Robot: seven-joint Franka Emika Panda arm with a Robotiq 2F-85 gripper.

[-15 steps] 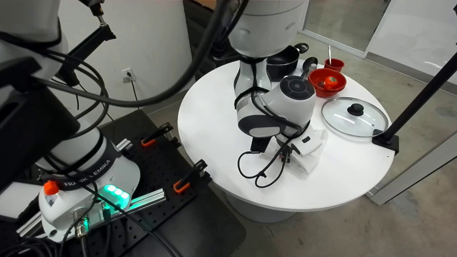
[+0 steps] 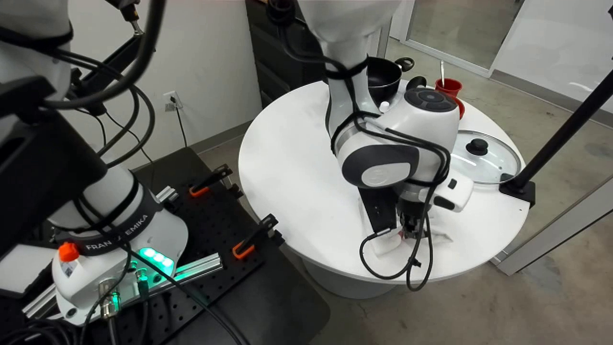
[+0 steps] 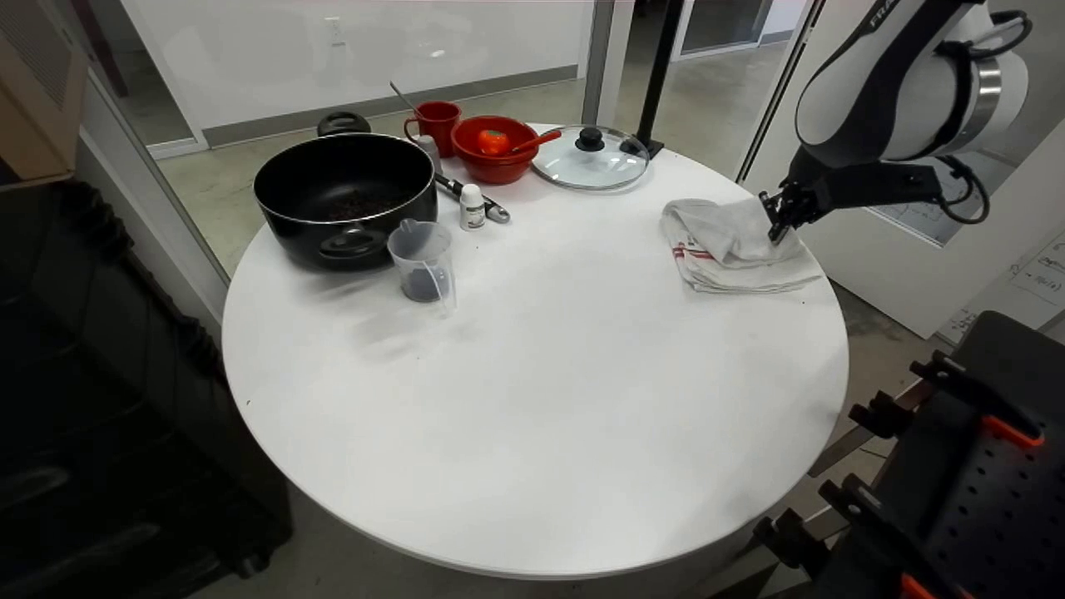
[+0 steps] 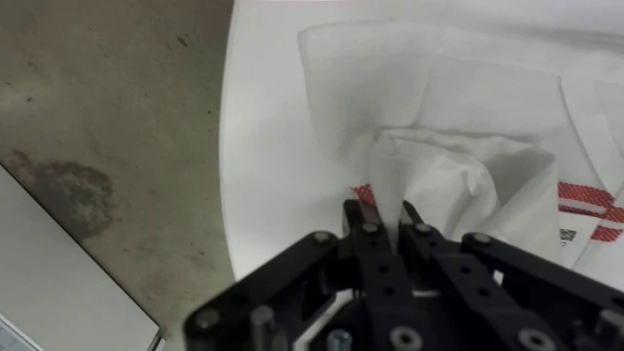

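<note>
A white cloth with red stripes (image 3: 734,245) lies in a loosely folded heap near the table's right edge in exterior view 2. My gripper (image 3: 776,218) is at its edge, low over the table. From the wrist, a bunched fold of the cloth (image 4: 444,181) runs up between the fingertips of my gripper, which is shut on it. The rest of the cloth spreads flat beyond and to the right. In exterior view 1 the arm hides most of the cloth (image 2: 386,244).
A black pot (image 3: 344,200), a clear measuring cup (image 3: 423,264), a small white bottle (image 3: 472,208), a red bowl (image 3: 489,165), a red mug (image 3: 437,125) and a glass lid (image 3: 594,165) stand toward the back. The table's (image 3: 559,399) front and middle are clear.
In exterior view 1, the arm and gripper have moved right and nearer the table's front edge, and the cloth has shifted along with them. The arm now covers most of the red bowl.
</note>
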